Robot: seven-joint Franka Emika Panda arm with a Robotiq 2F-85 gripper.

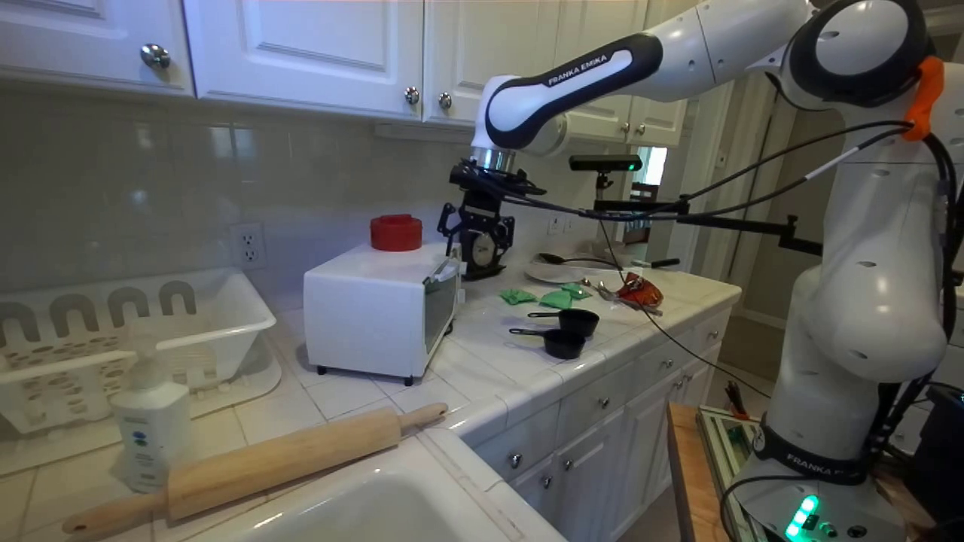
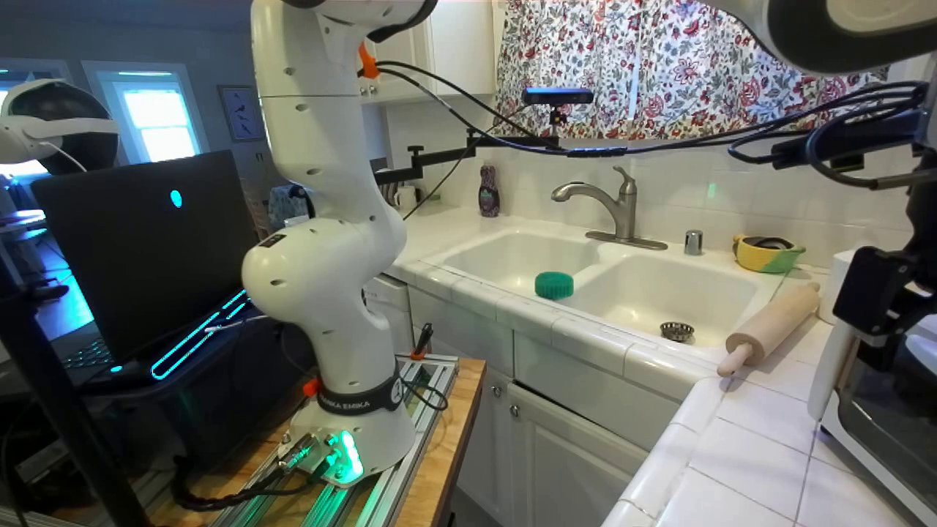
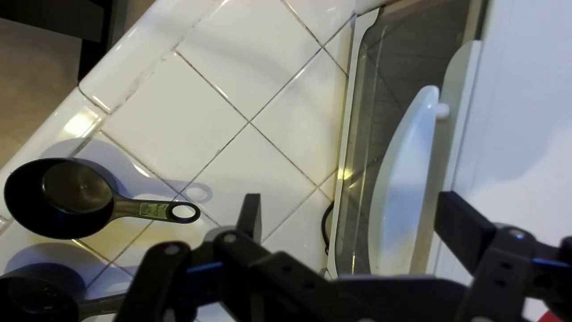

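A white toaster oven (image 1: 361, 312) stands on the tiled counter, its dark glass door (image 3: 418, 59) appearing shut. Along the top of that door runs a white curved handle (image 3: 402, 188). My gripper is open, with one finger (image 3: 249, 217) over the tiles and the other finger (image 3: 464, 228) over the oven's top edge. From the wrist the handle appears in the gap between them; whether a finger touches it cannot be told. In exterior view 1 the gripper hangs at the oven's door side, close to the upper edge.
A red container (image 1: 395, 233) sits on the oven. Two black measuring cups (image 1: 562, 343) lie near the counter edge, with green packets (image 1: 556, 299) behind them. A rolling pin (image 1: 289, 461) lies beside the sink (image 1: 398, 501). Bare tiles (image 3: 209, 129) separate the cups from the oven.
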